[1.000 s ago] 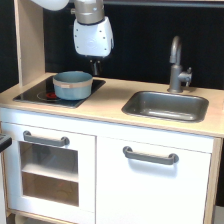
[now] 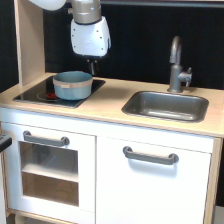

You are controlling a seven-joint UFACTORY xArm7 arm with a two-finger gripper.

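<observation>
A blue-grey pot (image 2: 72,91) sits on the black cooktop (image 2: 36,91) at the left of the toy kitchen's counter. The white arm reaches down from the top, just behind and to the right of the pot. Small dark fingers of my gripper (image 2: 93,67) show below its white housing, above the back of the counter and apart from the pot. They are too small to tell whether they are open or shut, and nothing held shows there.
A grey sink (image 2: 166,105) with a tall dark faucet (image 2: 178,67) is set into the right side of the wooden counter (image 2: 113,96). Below are white cabinet doors with grey handles (image 2: 151,156). Bare counter lies between cooktop and sink.
My arm and gripper have shifted very slightly to the left. The pot, the faucet and the doors stand as before.
</observation>
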